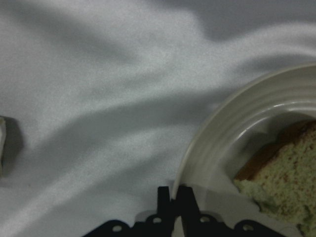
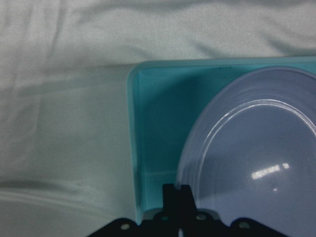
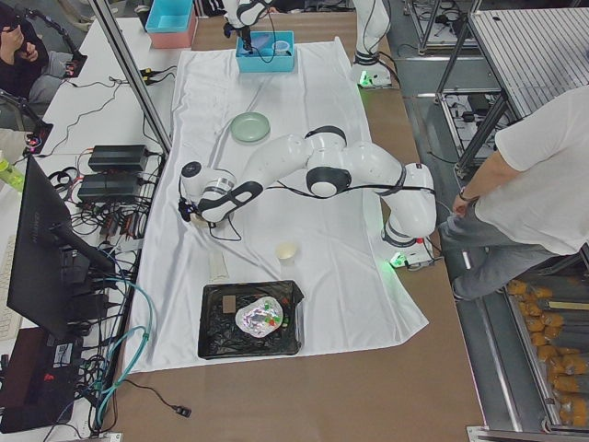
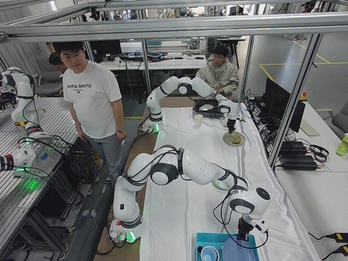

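Observation:
A plate [image 1: 207, 163] with a slice of bread [image 1: 281, 173] lies on the white cloth. My left gripper is shut on that plate's rim at its side, beside the bread. In the right wrist view a blue plate [image 2: 252, 148] lies inside a turquoise bin [image 2: 153, 98], and my right gripper is shut on its left rim. A green plate [image 3: 249, 126] rests in the middle of the cloth, and a blue cup [image 4: 209, 254] sits in the bin.
A black tray [image 3: 216, 341] with a foil-like dish stands at the cloth's near end, a pale cup [image 3: 285, 250] beside it. Monitor and cables crowd one side; a standing person [image 4: 92, 103] is on the other. The cloth has free room around the green plate.

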